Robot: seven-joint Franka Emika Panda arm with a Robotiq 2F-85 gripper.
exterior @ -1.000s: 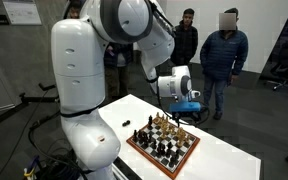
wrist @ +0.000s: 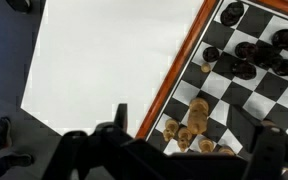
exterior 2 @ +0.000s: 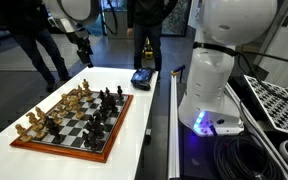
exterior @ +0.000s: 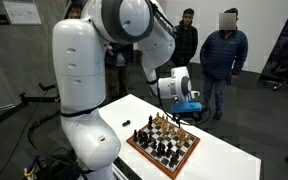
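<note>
A chess board with a brown wooden rim (exterior 2: 62, 150) lies on a white table (exterior 2: 184, 92). Dark pieces (exterior 2: 101, 118) stand along one side of it and light tan pieces (exterior 2: 46, 122) along the other. My gripper hangs above the table beside the board, open, with nothing between its fingers. From the wrist, the board fills the right side, where several tan pieces (wrist: 197, 117) show just ahead of the right finger. One dark piece (wrist: 211, 54) stands close to a tan one (wrist: 206, 68) near the rim. Part of the board is hidden by the gripper.
Bare white table (wrist: 99, 60) lies left of the board in the wrist view. In exterior view 2, a dark device (exterior 2: 141, 78) rests by the table's edge. People (exterior: 222, 55) stand behind the table.
</note>
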